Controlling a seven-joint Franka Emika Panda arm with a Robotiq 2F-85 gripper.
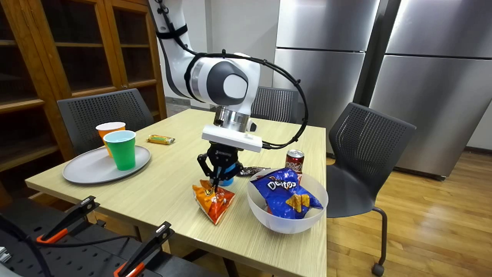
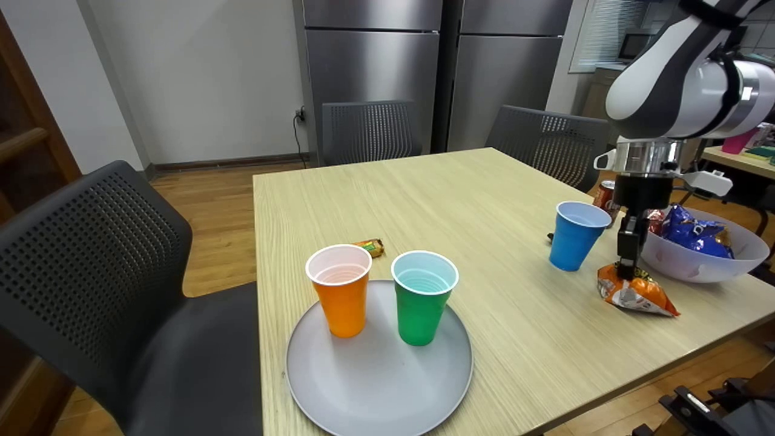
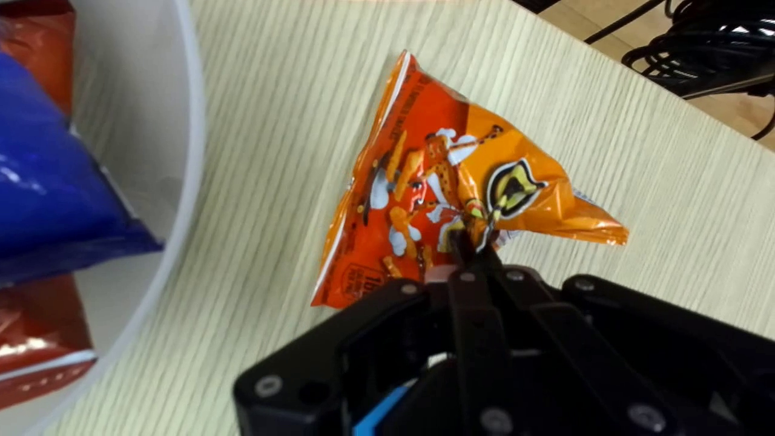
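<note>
An orange-and-red snack bag lies on the table, its middle pinched into folds. My gripper is down on it from above and is shut, with the crumpled foil gathered between the fingertips. In the second exterior view the fingers reach down onto the same bag, which still rests on the tabletop. Just beside it stands a translucent white bowl with a blue Doritos bag and some red packaging inside. The fingertips themselves are partly covered by the foil.
Behind the gripper stands a blue cup, near a soda can and a dark wrapper. A grey plate carries an orange cup and a green cup. A yellow wrapped bar lies apart; mid-table is clear.
</note>
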